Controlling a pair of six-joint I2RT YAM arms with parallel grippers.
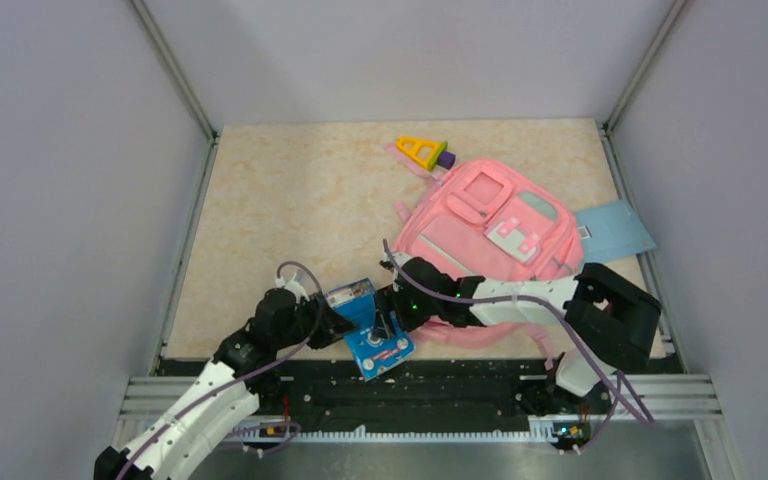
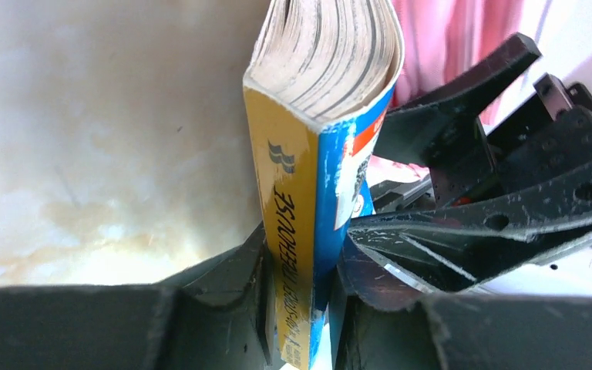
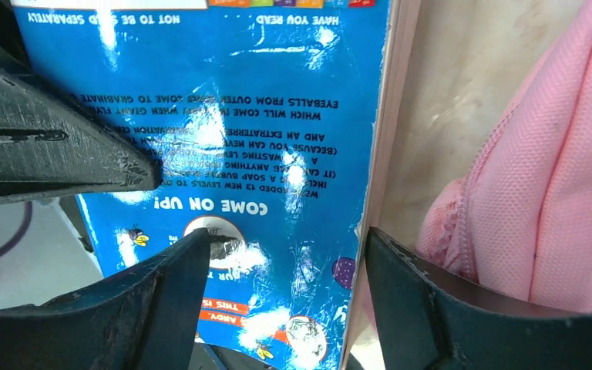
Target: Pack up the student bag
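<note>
A thick blue book with a yellow spine (image 2: pixel 285 200) is pinched between the fingers of my left gripper. From above, the blue book (image 1: pixel 368 350) sits between both arms at the table's front edge. My right gripper is part open over the cover; one finger (image 3: pixel 181 266) shows against the blue face, the other (image 3: pixel 389 258) at the book's long edge. Whether either pad presses on it cannot be told. A pink backpack (image 1: pixel 480 200) lies flat to the right, partly under my right arm; the pink fabric (image 3: pixel 563 169) is close to the book.
A yellow toy-like object with a purple end (image 1: pixel 423 152) lies beyond the bag's upper left. Against the right side rests a light blue folder (image 1: pixel 615 230), its edge by the bag. The table's left half (image 1: pixel 280 200) is bare.
</note>
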